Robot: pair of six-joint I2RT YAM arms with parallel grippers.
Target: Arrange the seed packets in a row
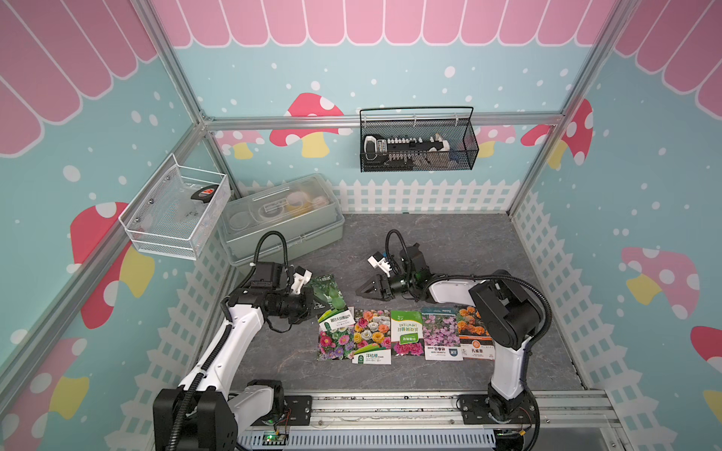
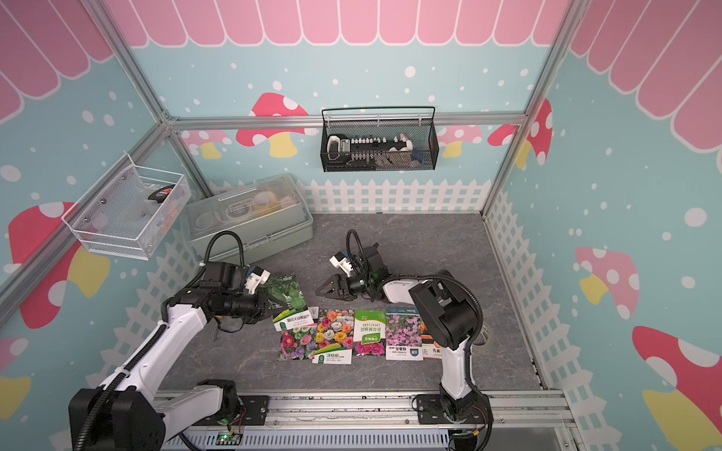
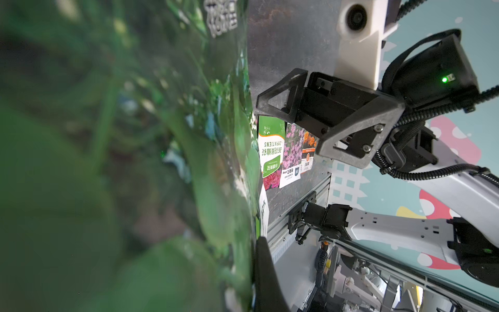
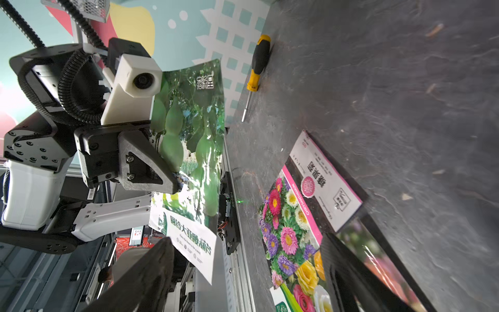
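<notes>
My left gripper [image 1: 307,308] is shut on the edge of a green packet [image 4: 200,140], which is held up off the table and tilted. In the left wrist view this packet fills the left half. Side by side near the front lie the aster packet [image 4: 288,228], a mixed-flower packet [image 1: 372,330], the green-and-white impatiens packet [image 1: 407,330], a purple-flower packet [image 1: 440,327] and an orange-flower packet [image 1: 472,321]. From above, the green packet covers the aster packet's top. Right of the green packet, my right gripper [image 1: 366,291] stands open and empty above the table.
A yellow-and-black screwdriver [image 4: 260,59] lies on the table's left side. At the back left is a green lidded box [image 1: 285,218]. Wire baskets, one white [image 1: 180,214] and one black [image 1: 419,143], hang on the walls. The back right of the table is clear.
</notes>
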